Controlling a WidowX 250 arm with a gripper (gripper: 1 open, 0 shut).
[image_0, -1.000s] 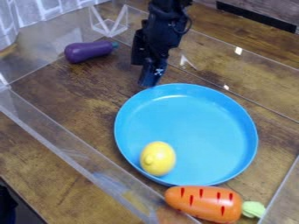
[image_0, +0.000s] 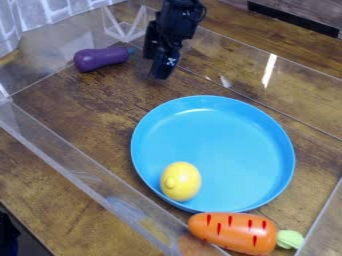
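My black gripper (image_0: 163, 62) hangs at the top centre of the camera view, open, over the wooden surface behind a blue plate (image_0: 234, 140). A yellow lemon-like toy (image_0: 181, 181) rests in the front left of the plate. A purple eggplant toy (image_0: 102, 58) lies to the left of the gripper, apart from it. An orange carrot toy (image_0: 234, 231) with a pale green top lies in front of the plate, at the bottom right.
Clear low walls (image_0: 80, 165) border the wooden surface (image_0: 74, 100). The wood left of the plate and at the back right is bare.
My gripper has moved up in the view, away from the blue plate and slightly left. The toys and plate have not moved.
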